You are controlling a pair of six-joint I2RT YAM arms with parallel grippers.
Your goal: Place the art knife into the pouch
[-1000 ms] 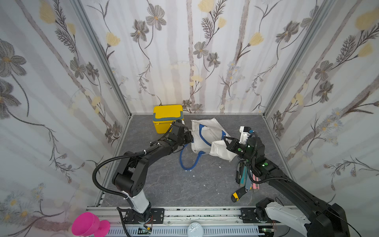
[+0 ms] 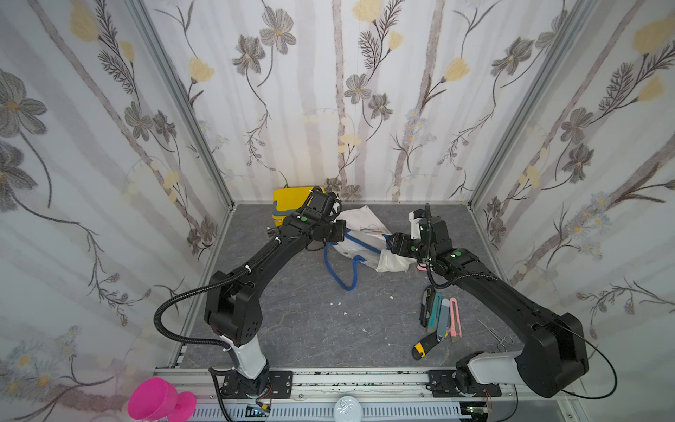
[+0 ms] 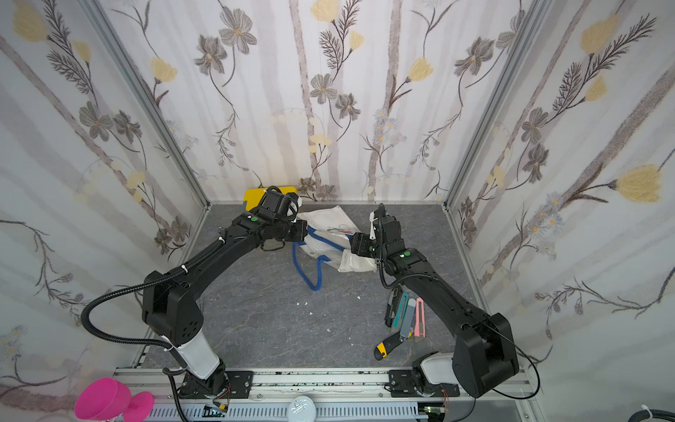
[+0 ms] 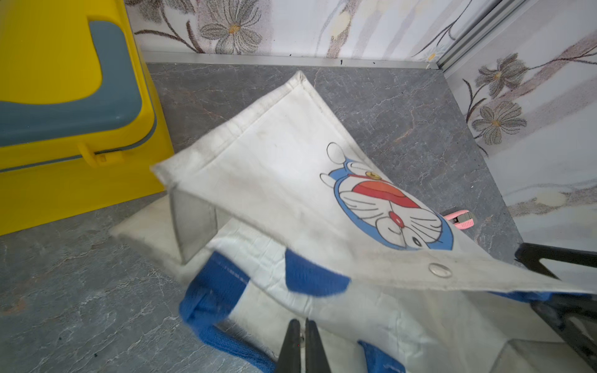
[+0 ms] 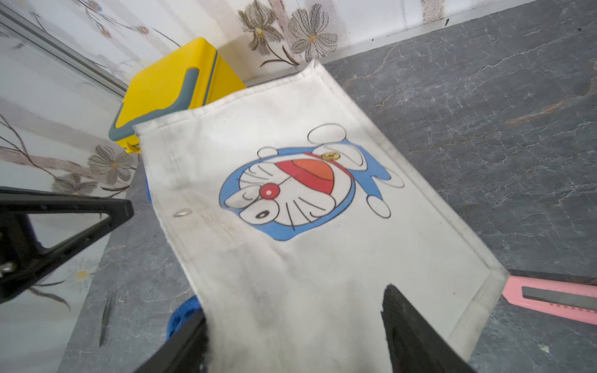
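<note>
The white pouch [image 2: 393, 263] with blue handles lies crumpled at mid-table between both grippers. Its raised panel, printed with a blue cartoon cat, fills much of the right wrist view. My left gripper is shut with nothing between its fingertips; the pouch fabric lies beyond them. Standing open at the pouch's right side, my right gripper has fabric spanning the space in front of its spread fingers. A pink art knife [image 5: 553, 299] lies beside the pouch, partly covered. More knives, including a teal one [image 2: 434, 309] and a grey one [image 2: 443, 318], rest at the right front.
Behind my left arm stands a yellow box [image 2: 291, 199], close to the pouch. Scissors [image 2: 500, 337] lie by the right edge, and a yellow-black cutter [image 2: 424, 346] sits near the front. The front middle of the table is clear apart from small white scraps.
The left gripper rose and moved back. The right gripper shifted left and back. The pouch's far panel has changed shape, and the blue handles have shifted.
</note>
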